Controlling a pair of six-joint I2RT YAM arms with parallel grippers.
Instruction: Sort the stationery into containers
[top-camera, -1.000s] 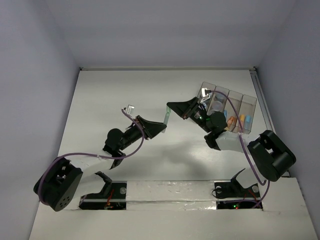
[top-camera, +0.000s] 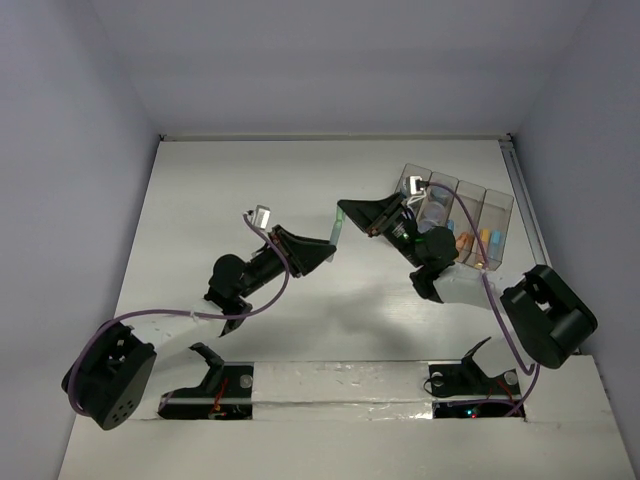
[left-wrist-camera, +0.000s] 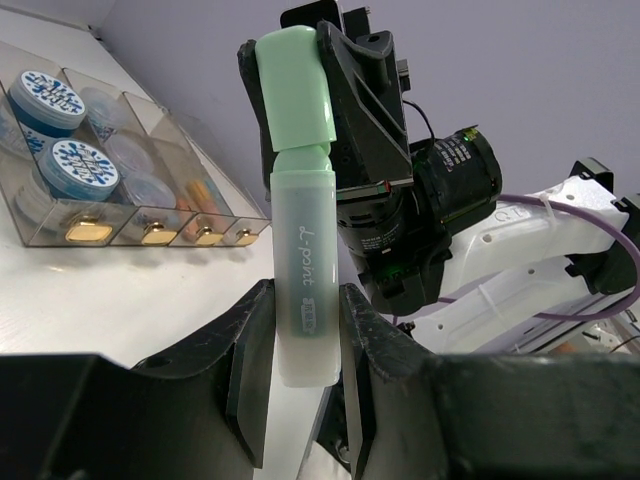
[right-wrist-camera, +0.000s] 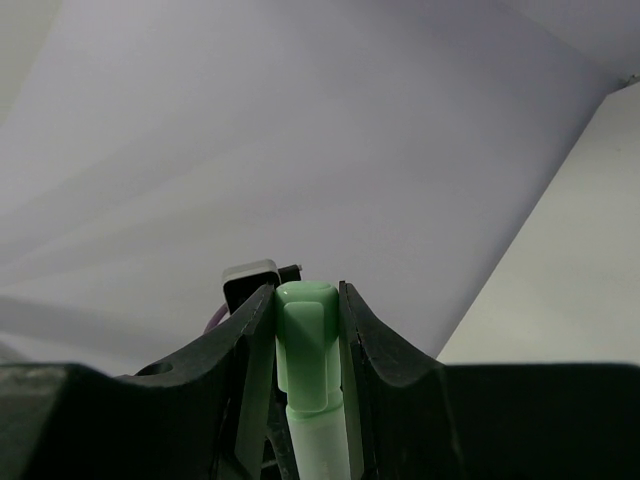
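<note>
A green-capped tube with a pale body marked "d-point" (left-wrist-camera: 307, 255) hangs between both arms above the table. My left gripper is shut on its lower, pale end; in the top view that gripper (top-camera: 332, 255) is left of centre. On the green cap, my right gripper is shut from the other side; the top view shows this gripper (top-camera: 342, 207) just above and right of the left one. The clear compartment box (top-camera: 505, 198) stands at the right of the table, holding several items, partly hidden by the right arm.
Two blue-lidded jars (left-wrist-camera: 84, 165) and other round jars sit in the box's compartments, with orange pieces (top-camera: 462, 241) and a blue piece (top-camera: 495, 238) in others. The table's left and middle are clear. Walls rise at back and sides.
Both grippers and the tube have shifted very slightly to the right in the top view. The hold by both grippers looks the same, and the box has not moved.
</note>
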